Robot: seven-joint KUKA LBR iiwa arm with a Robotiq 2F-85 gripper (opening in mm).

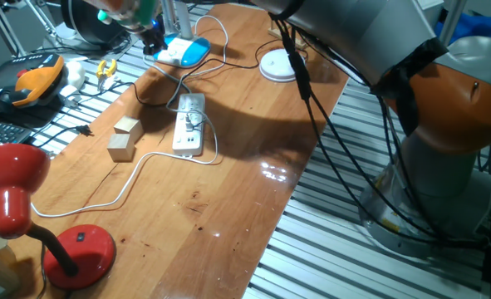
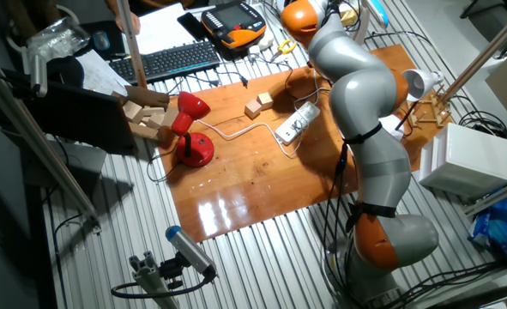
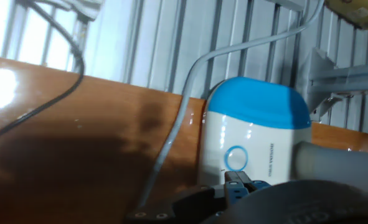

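Observation:
At the far end of the table, my gripper (image 1: pixel 154 41) hangs close to a blue-and-white device (image 1: pixel 183 51). In the wrist view this device (image 3: pixel 258 124) has a blue end, a white body and a blue ring. The dark fingertips of my gripper overlap its lower part in that view. Whether they touch it does not show, and the gap between the fingers is hidden. Two wooden blocks (image 1: pixel 122 148) sit together near the table's left edge, beside a white power strip (image 1: pixel 189 124) with a plug in it.
A red desk lamp (image 1: pixel 81 257) stands at the near left. White cable (image 1: pixel 104 204) runs across the table to the strip. A round white base (image 1: pixel 278 66) is at the far right, by a wooden stand (image 2: pixel 426 113). The near middle of the tabletop is clear.

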